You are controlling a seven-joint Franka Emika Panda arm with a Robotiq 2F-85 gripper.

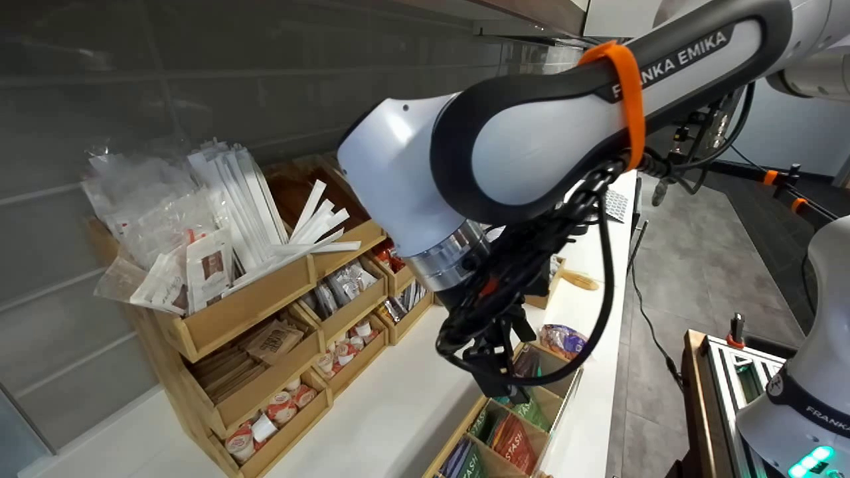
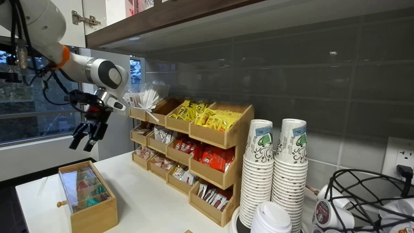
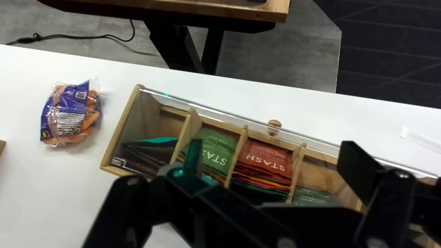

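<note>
My gripper (image 2: 81,146) hangs open and empty above a wooden tea box (image 2: 95,223) with a clear lid and a small round knob. In the wrist view the fingers (image 3: 356,169) stand wide apart, and the box (image 3: 120,131) spreads beneath them. Its compartments hold green Stash packets (image 3: 217,149), red Stash packets (image 3: 266,159) and, toward the right, darker green packets (image 3: 315,196). The leftmost compartment has dark packets with a teal edge (image 3: 159,142). My gripper body hides the near side of the box there. The lid looks closed.
Left of the box in the wrist view lies a bag of orange snacks (image 3: 70,113). A tiered wooden rack (image 2: 209,136) of packets lines the wall, with stacked paper cups (image 2: 258,167) beside it. White counter (image 2: 143,198) lies clear between rack and box.
</note>
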